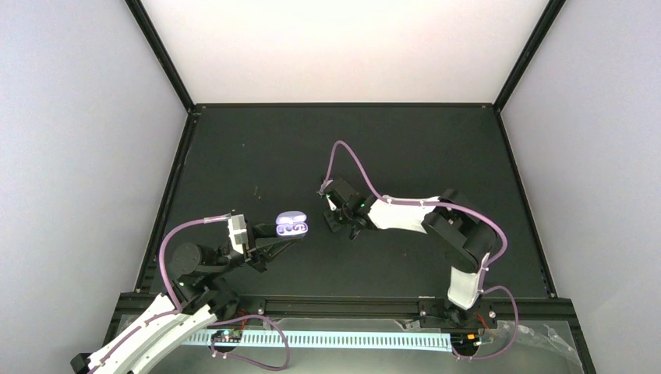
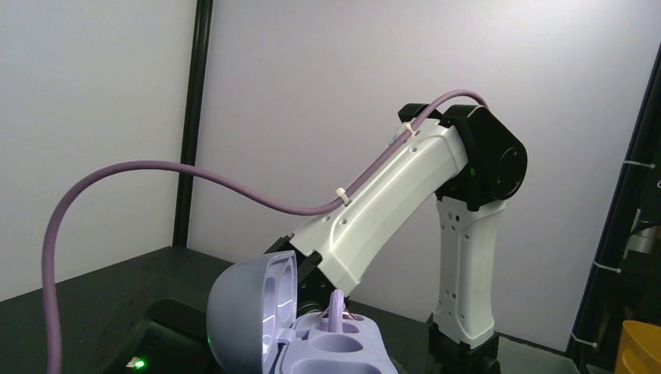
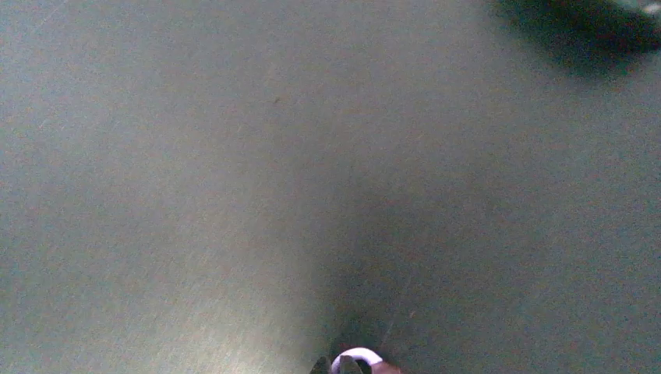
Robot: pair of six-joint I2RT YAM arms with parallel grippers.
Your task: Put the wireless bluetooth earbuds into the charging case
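Note:
My left gripper [image 1: 287, 238] is shut on the lilac charging case [image 1: 291, 229], holding it above the dark table with its lid up. Seen from the left wrist, the open case [image 2: 335, 357] shows its lid, several hollows and a slim lilac upright piece [image 2: 336, 312]; I cannot tell whether that is an earbud. To the right of the case, apart from it, my right gripper [image 1: 343, 231] points downward and is shut. A small lilac ring-like piece [image 3: 358, 353] shows beside dark fingertips at the bottom edge of the right wrist view; whether it is held cannot be told.
Bare black tabletop [image 1: 390, 148] stretches behind and to the right of both arms. Pale walls close in the sides and back. A purple cable [image 1: 355, 156] loops above the right forearm, and a ruled strip [image 1: 343, 340] runs along the front.

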